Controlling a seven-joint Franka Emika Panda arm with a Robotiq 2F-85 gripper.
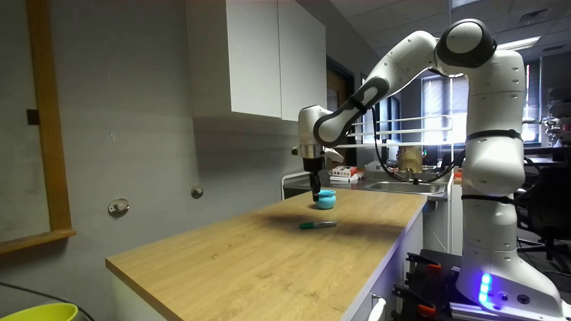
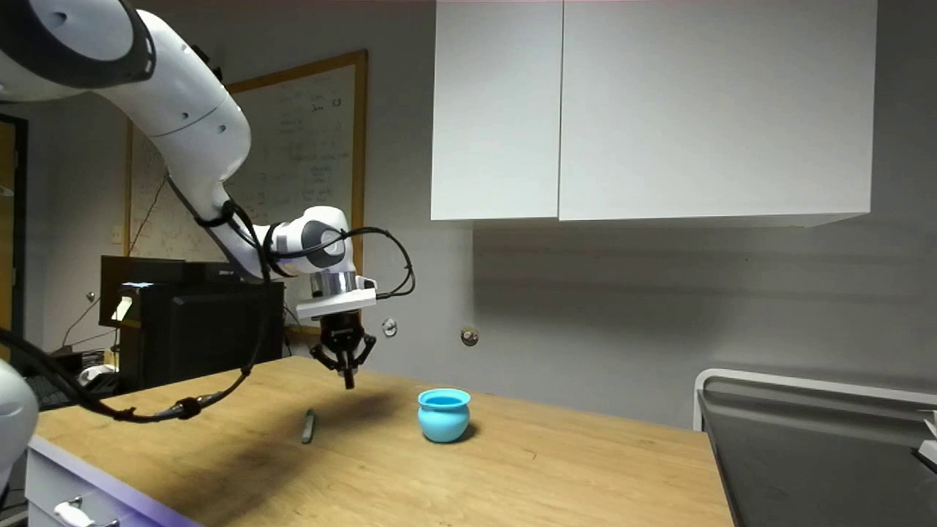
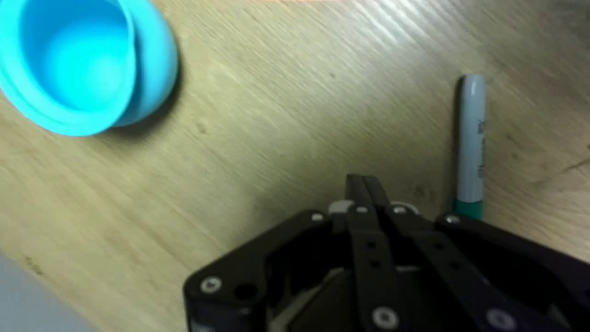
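Note:
A grey marker with a green end (image 1: 317, 225) lies flat on the wooden counter, and the wrist view has the marker (image 3: 471, 144) to the right of the fingertips. My gripper (image 2: 349, 383) hangs above the counter, pointing down, clear of the surface. Its fingers are pressed together with nothing between them, as the gripper shows up close. A turquoise pot (image 2: 443, 414) stands upright on the counter; in the wrist view the pot (image 3: 77, 66) sits at the upper left and its visible inside is empty.
White cabinets (image 2: 716, 110) hang over the back of the counter (image 1: 230, 262). Past the counter's far end are a sink (image 1: 404, 187) and a red-and-white box (image 1: 343, 171). The near half of the counter is bare.

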